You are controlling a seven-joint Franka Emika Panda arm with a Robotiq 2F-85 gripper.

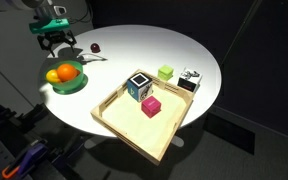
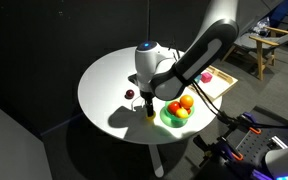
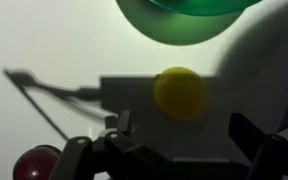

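A yellow fruit (image 3: pixel 181 93) lies on the white table, between my open gripper's fingers in the wrist view but not held. In exterior view 2 the yellow fruit (image 2: pixel 151 119) sits just below my gripper (image 2: pixel 144 106). Exterior view 1 shows the gripper (image 1: pixel 58 44) over the table's far left side, where I cannot make out that fruit. A green bowl (image 1: pixel 71 90) holding an orange fruit (image 1: pixel 67 71) and a yellow one (image 1: pixel 52 76) stands close by. The green bowl's edge (image 3: pixel 189 5) shows at the top of the wrist view.
A dark red ball (image 1: pixel 95 47) lies near the gripper. A wooden tray (image 1: pixel 134 137) holds a patterned cube (image 1: pixel 139 86) and a pink cube (image 1: pixel 151 106). Beyond it are a green block (image 1: pixel 165 72) and a black-and-white box (image 1: pixel 190 79). The tray reaches into the table's centre.
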